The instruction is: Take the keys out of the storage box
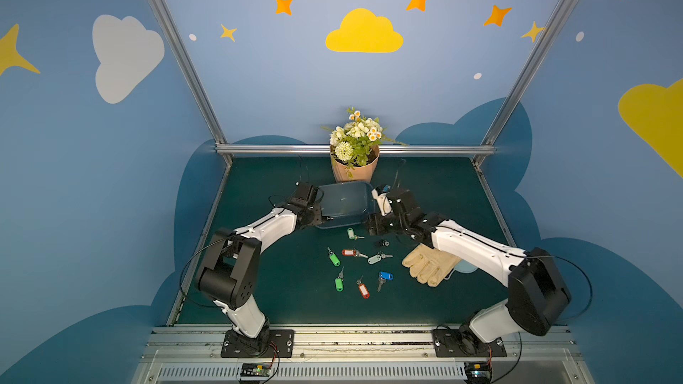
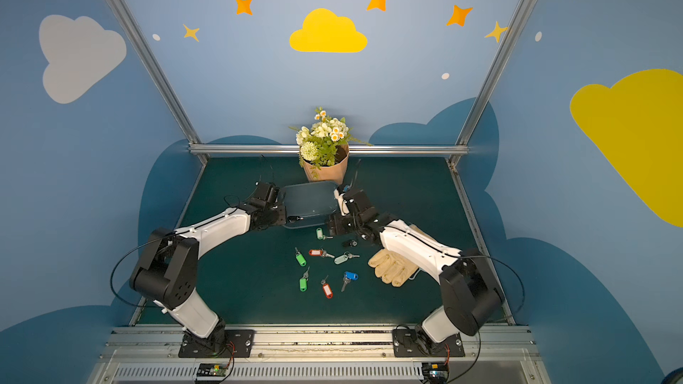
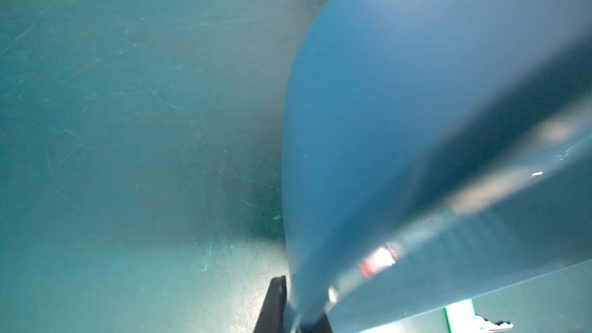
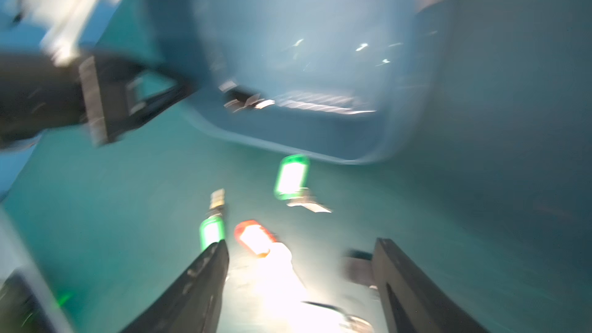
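Observation:
The storage box (image 1: 346, 206) is a blue open tray, flat on the dark green table in front of the flower pot. In the right wrist view a black-tagged key lies inside it. My left gripper is shut on the box's left rim, with the wall filling much of the left wrist view. Tagged keys lie on the table in front of the box: a pale green one (image 1: 351, 233), red ones (image 1: 363, 289), green ones (image 1: 339, 283), a blue one (image 1: 385, 276) and a black one (image 1: 382, 244). Above the table, my right gripper stands open and empty.
Behind the box, close to it, stands the flower pot (image 1: 354, 163). A beige work glove (image 1: 430, 264) lies at the right, below the right arm. The table's left front is clear.

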